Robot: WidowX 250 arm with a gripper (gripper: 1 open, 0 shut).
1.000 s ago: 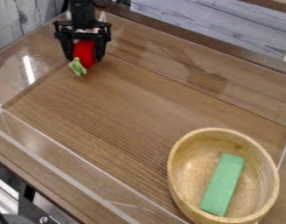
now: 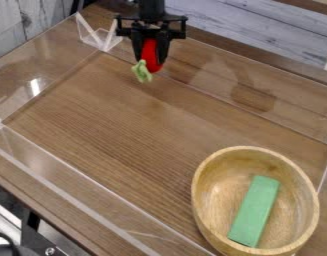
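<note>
My black gripper (image 2: 150,38) is at the top of the view, shut on a red object (image 2: 150,52) with a pale green part (image 2: 143,71) hanging below it, held over the back of the wooden table (image 2: 112,135). A wide tan bowl (image 2: 213,200) sits at the front right, holding a green block (image 2: 254,210).
The middle and back right of the table are bare wood. A pale plank wall (image 2: 286,30) runs behind the table. Clear plastic-looking pieces (image 2: 96,35) stand at the back left, hard to make out.
My gripper has moved to the right along the back of the table with the red and green object in it. The bowl and green block have not moved.
</note>
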